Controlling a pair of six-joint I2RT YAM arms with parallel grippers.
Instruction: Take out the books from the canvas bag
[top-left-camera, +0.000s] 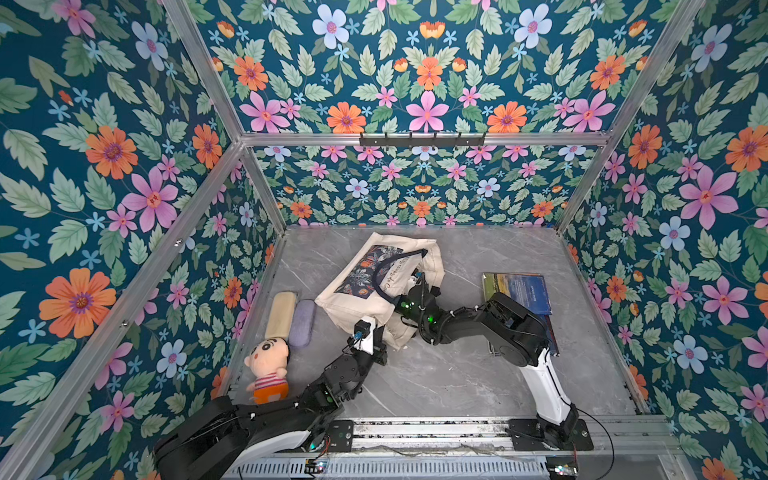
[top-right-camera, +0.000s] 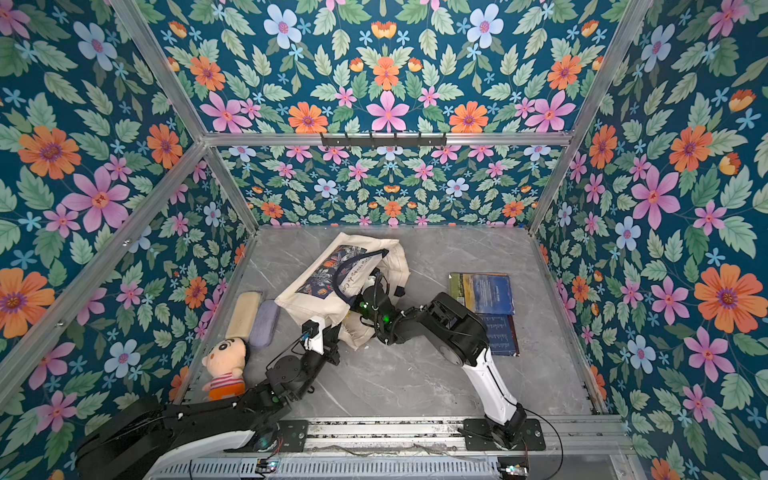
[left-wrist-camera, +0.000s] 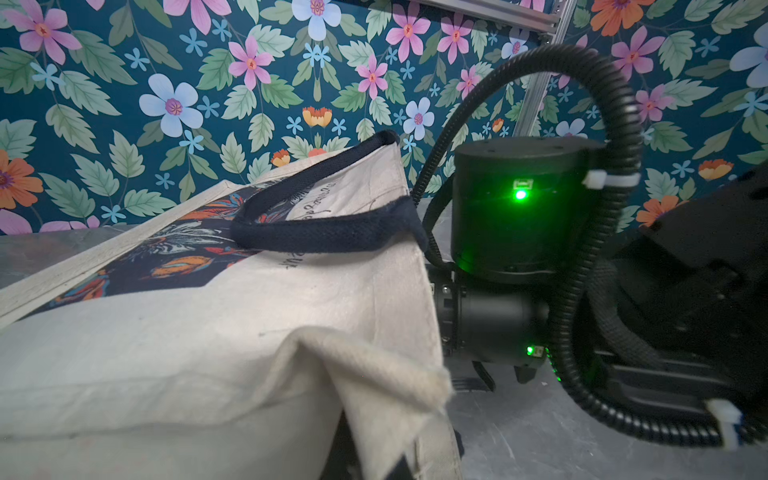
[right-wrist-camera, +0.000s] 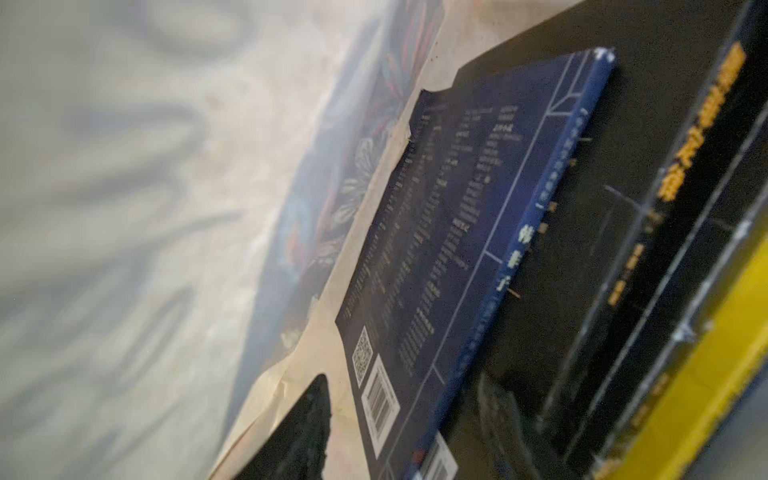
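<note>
The cream canvas bag (top-left-camera: 360, 304) lies tipped on the table, its dark strap (left-wrist-camera: 320, 232) over the top. My left gripper (top-left-camera: 371, 342) is at the bag's near left edge; the left wrist view shows it shut with bag fabric draped over it, the fingertips mostly hidden. My right gripper is part open inside the bag, fingers either side of a blue book's (right-wrist-camera: 464, 200) lower end; dark books and a yellow-covered book (right-wrist-camera: 696, 376) lie beside it. Books (top-right-camera: 488, 292) also lie stacked on the table to the right.
A plush doll (top-left-camera: 268, 364), a beige cushion (top-left-camera: 280, 316) and a lavender cushion (top-left-camera: 303, 322) lie at the left. The back right and front middle of the table are clear. The aluminium rail (top-left-camera: 432, 424) runs along the front.
</note>
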